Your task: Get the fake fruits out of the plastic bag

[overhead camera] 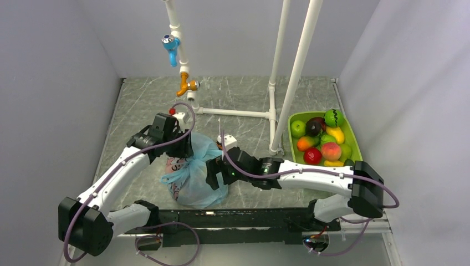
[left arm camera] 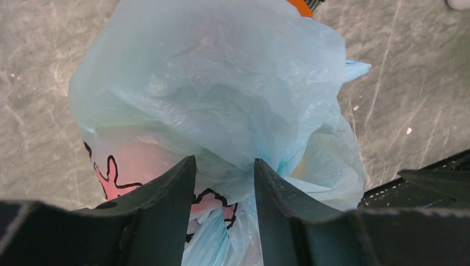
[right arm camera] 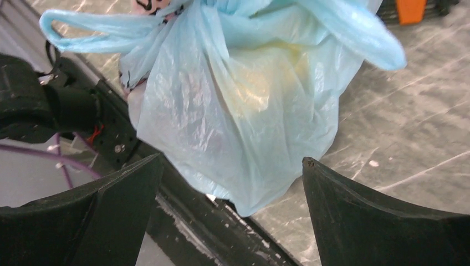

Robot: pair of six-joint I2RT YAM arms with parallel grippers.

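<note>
The light blue plastic bag [overhead camera: 195, 180] lies on the grey surface, its neck gathered into a knot with loose handle loops. Through its thin film, pink print and a yellowish shape show in the wrist views. Over the bag's far left part is my left gripper, its fingers part open; bunched film of the bag [left arm camera: 233, 105] lies below and between them, not visibly pinched. From the right, my right gripper reaches the bag's right side, fingers wide apart, with the hanging film of the bag [right arm camera: 221, 111] beyond its fingertips and nothing gripped.
A green basket [overhead camera: 357, 147] holding several fake fruits stands at the right. White pipes [overhead camera: 233, 112] rise behind the work area, with an orange tap [overhead camera: 184, 86] above the far left. Bare surface [overhead camera: 249, 194] lies between bag and basket.
</note>
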